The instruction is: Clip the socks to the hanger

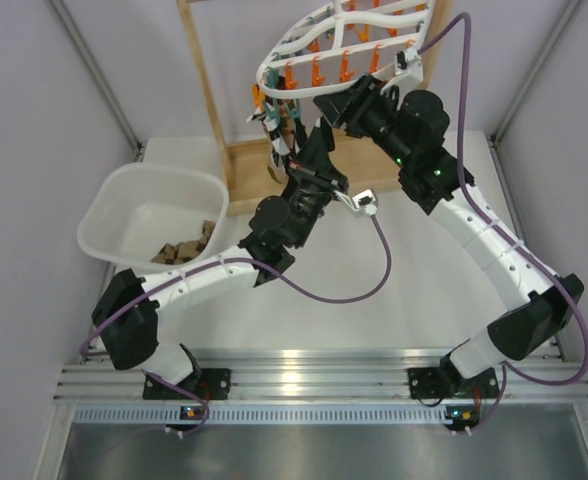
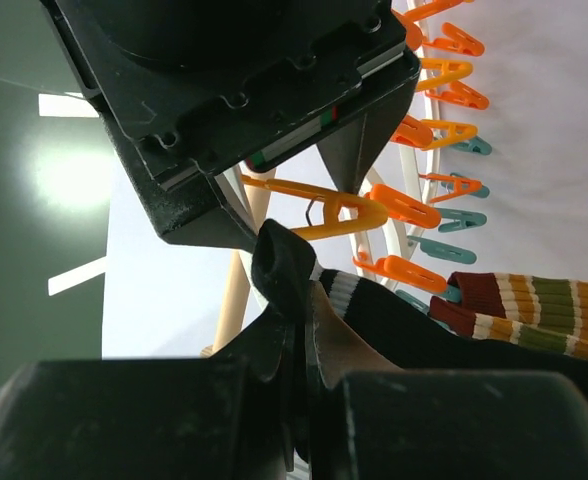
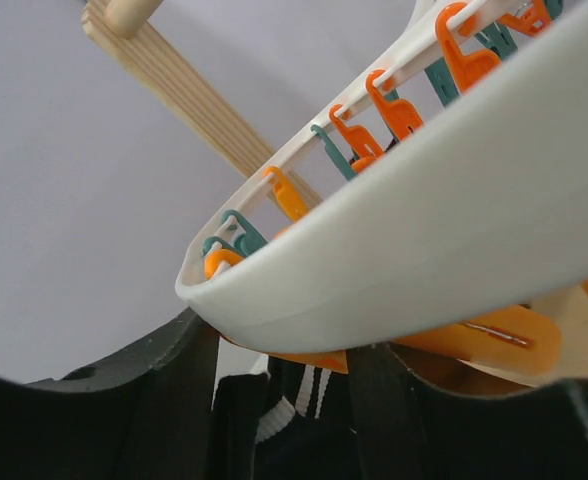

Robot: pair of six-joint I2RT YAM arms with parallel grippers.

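Note:
The white hanger (image 1: 314,90) with orange, yellow and teal clips fills the top middle of the top view. My left gripper is shut on a dark sock (image 2: 286,260), whose top stands up just below a yellow clip (image 2: 334,215). My right gripper (image 1: 346,105) is at the hanger's front rim; in the left wrist view its fingers straddle that clip, apparently open. Striped socks (image 2: 534,300) hang from clips beside the dark one.
The hanger is on a wooden stand (image 1: 212,100). A white bin (image 1: 124,210) with brown socks sits at the left. The front middle of the floor is clear.

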